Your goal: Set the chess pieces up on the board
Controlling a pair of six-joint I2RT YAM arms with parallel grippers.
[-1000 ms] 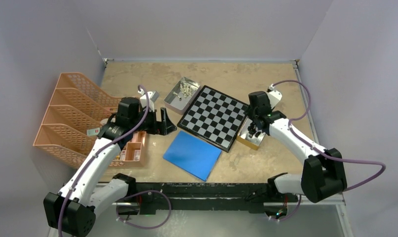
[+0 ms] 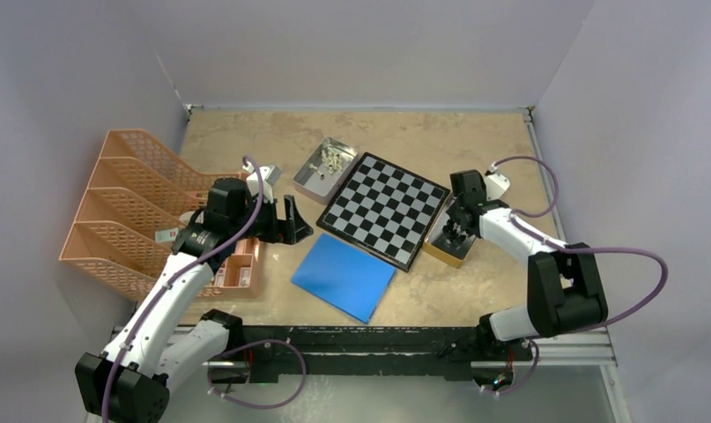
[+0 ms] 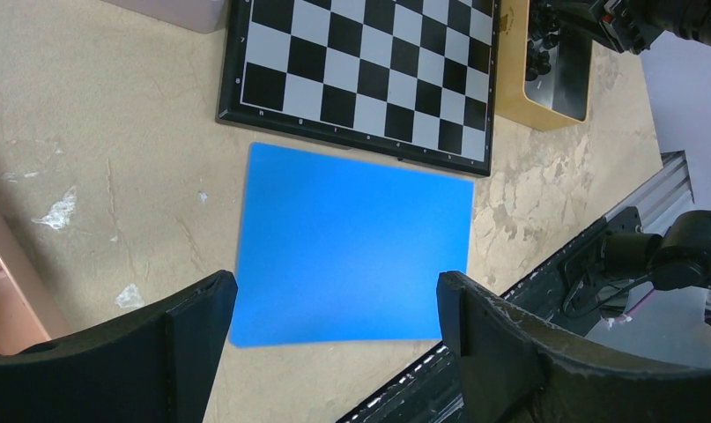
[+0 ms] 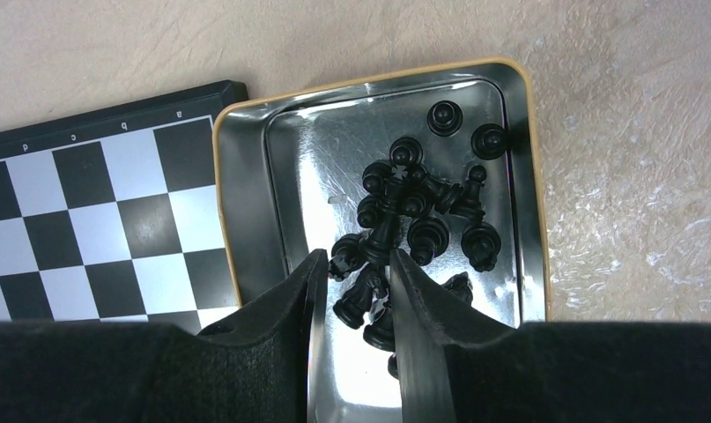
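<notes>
The chessboard (image 2: 382, 210) is empty on the table. A tan-rimmed metal box (image 4: 530, 203) right of it holds a jumble of black chess pieces (image 4: 428, 236), some upright, some lying. My right gripper is over that box, its fingers part open with a narrow gap above the pieces; I cannot see anything firmly held. A grey box (image 2: 314, 183) with white pieces stands left of the board. My left gripper is open and empty, high over the table left of the blue mat (image 2: 341, 277).
A peach plastic organiser (image 2: 109, 242) fills the left side of the table. The back of the table and the front right corner are clear.
My right arm has moved slightly to the right, settling over the box of black pieces. The left arm has barely moved.
</notes>
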